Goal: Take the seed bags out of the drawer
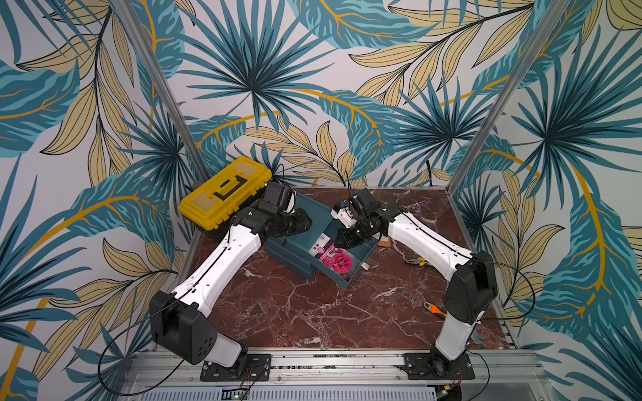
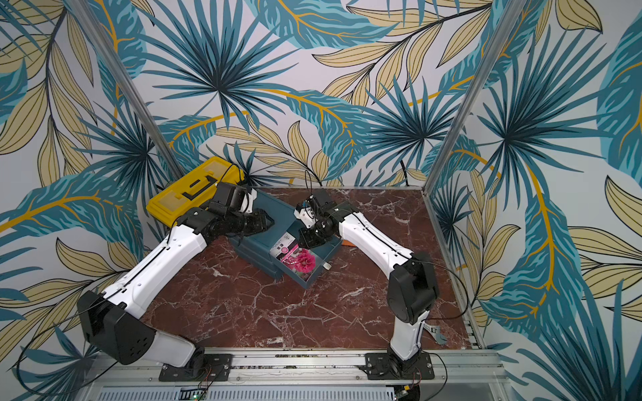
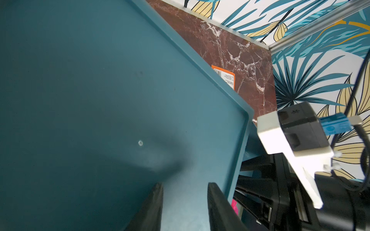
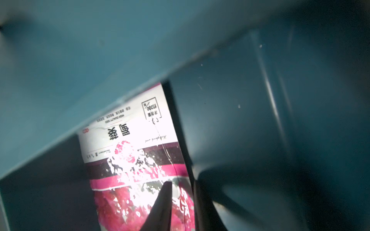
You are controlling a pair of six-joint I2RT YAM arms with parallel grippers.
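Note:
A pink-and-white seed bag [image 1: 339, 261] lies flat inside the open teal drawer [image 1: 344, 283] of a small cabinet, seen close in the right wrist view [image 4: 134, 161]. My right gripper is down at the drawer with its fingertips slightly apart over the bag's right edge; whether they touch it I cannot tell. My left gripper is open above the cabinet's top [image 3: 115, 96], with nothing visible between its fingers.
A yellow toolbox [image 1: 224, 190] stands behind on the left. An orange packet [image 3: 222, 77] lies beyond the cabinet, partly hidden. Pliers [image 1: 416, 262] and an orange-handled tool [image 1: 433, 308] lie on the marble table at right. The front of the table is mostly clear.

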